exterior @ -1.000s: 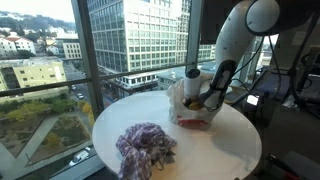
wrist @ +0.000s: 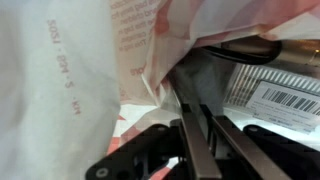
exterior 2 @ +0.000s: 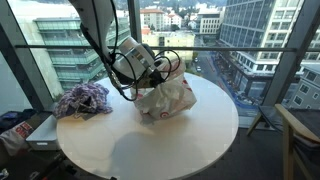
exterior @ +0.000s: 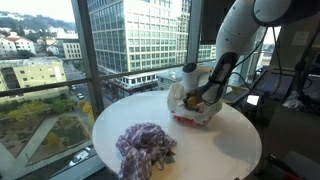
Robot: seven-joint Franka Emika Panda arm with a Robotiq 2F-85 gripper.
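A crumpled white plastic bag with red print lies on the round white table, seen also as a bag in the second exterior view. My gripper reaches down into it, the bag's folds hiding the fingertips in both exterior views. Inside the bag, the wrist view has my gripper with its fingers close together, shut on a dark grey item that I cannot identify. To their right lies a clear pack with a barcode label, beneath a black loop.
A crumpled purple-and-white cloth rests at the table's left side, apart from the bag. Bare tabletop spreads in front of the bag. Windows stand close behind the table, and a wooden chair is at the right.
The arm has risen slightly and shifted right, with the gripper still down in the bag. The bag's top edge has changed shape a little. The cloth has stayed put.
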